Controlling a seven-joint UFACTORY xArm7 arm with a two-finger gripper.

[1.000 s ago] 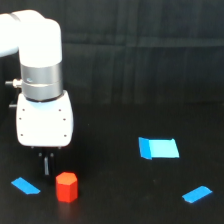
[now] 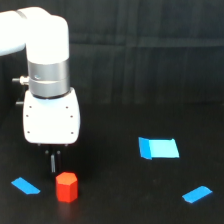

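Observation:
A red block [image 2: 67, 187] with a six-sided top stands on the dark table at the lower left. Just above it in the picture and a little to its left, my gripper [image 2: 53, 158] points down beneath the white arm. Between gripper and block a small gap shows, and they appear apart. The fingers are dark against a dark background, so how far apart they are is hard to make out. No object can be seen held in them.
A light blue square [image 2: 163, 149] with a darker blue strip [image 2: 145, 148] lies right of centre. Blue tape pieces lie at the lower left [image 2: 25, 186] and lower right [image 2: 197, 194]. The table between is clear; a black curtain [image 2: 140, 50] hangs behind.
My arm and gripper have shifted slightly to the right, closer to being in line with the red block. The block and the blue pieces have stayed in place.

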